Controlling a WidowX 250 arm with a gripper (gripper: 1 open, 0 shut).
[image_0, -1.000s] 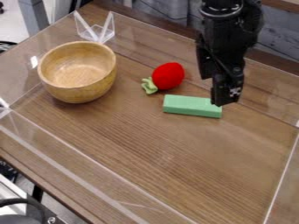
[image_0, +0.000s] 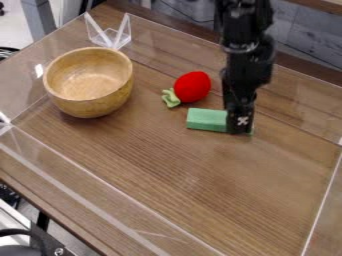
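My black gripper (image_0: 225, 117) reaches down from the top centre onto a green rectangular block (image_0: 207, 119), its fingers over the block's right part. Whether the fingers touch or grip the block is unclear. A red tomato-like object (image_0: 193, 86) with a small green piece (image_0: 171, 98) lies just behind and left of the block.
A tan round bowl (image_0: 88, 82) stands at the left, with a clear plastic piece (image_0: 107, 32) behind it. The wooden table (image_0: 174, 190) is bare across the front and right.
The gripper has moved down and away from the camera onto the green block, looking smaller and lower. The objects appear in the same places.
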